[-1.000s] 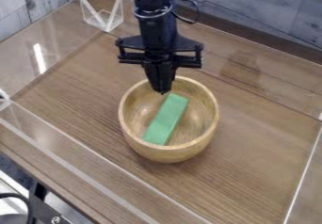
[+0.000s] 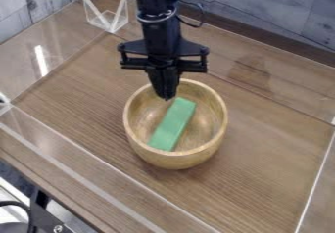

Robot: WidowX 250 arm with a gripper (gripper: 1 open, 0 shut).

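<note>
A cream oval bowl (image 2: pixel 207 131) sits on the wooden table, holding a flat green bar (image 2: pixel 170 124) that lies lengthwise inside it, slightly tilted toward the upper right. The black gripper (image 2: pixel 163 72) hangs from the top of the view just behind and above the bowl's far rim, its body facing the camera. Whether its fingers are open or shut is hard to make out.
The wooden table (image 2: pixel 262 178) is mostly bare to the left and right of the bowl. White frame parts show at the upper left, and black cables or fittings at the lower left corner.
The gripper has shifted very slightly; the bowl and green bar look practically unchanged.
</note>
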